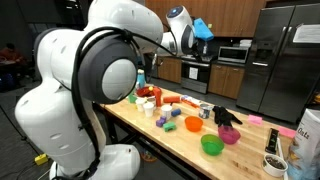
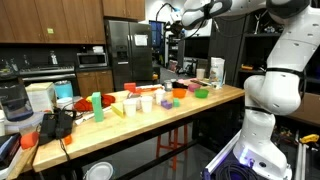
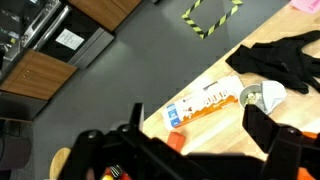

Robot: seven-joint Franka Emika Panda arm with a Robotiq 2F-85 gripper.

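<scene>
High above the table hangs my gripper, its two dark fingers (image 3: 258, 121) wide apart in the wrist view with nothing held between them. Beneath it lie an orange-and-white packet (image 3: 203, 102), a small bowl (image 3: 251, 95) and a crumpled black cloth (image 3: 282, 62). From exterior view 1, the cloth (image 1: 227, 117) is beside a pink bowl (image 1: 229, 134), with a green bowl (image 1: 212, 145) nearer the table's front edge and an orange dish (image 1: 193, 124) to the left. Nothing on the table touches the gripper.
Several cups, blocks and bottles crowd the table's left part in exterior view 1, including a white cup (image 1: 148, 109). At the right edge stand a white container (image 1: 306, 132) and a small pot (image 1: 274, 165). The tabletop (image 2: 110, 130) has bare wood along its front.
</scene>
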